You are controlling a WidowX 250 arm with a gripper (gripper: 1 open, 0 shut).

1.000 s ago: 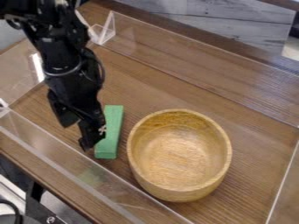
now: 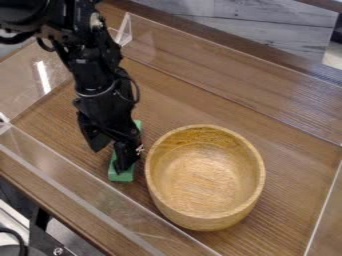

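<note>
A black robot gripper (image 2: pixel 115 148) hangs from the arm at the left of the camera view, its open fingers lowered over a green block (image 2: pixel 122 172). The block lies on the wooden surface beside a large pale yellow bowl (image 2: pixel 201 175), and the gripper hides much of its upper part. Whether the fingertips touch the block is unclear.
The wooden tabletop (image 2: pixel 254 80) is clear behind and to the right of the bowl. Clear plastic edges run along the left and lower left, with dark cables below them.
The gripper has moved to the right from beside the green block to over it, now covering more of it. The bowl has not visibly moved.
</note>
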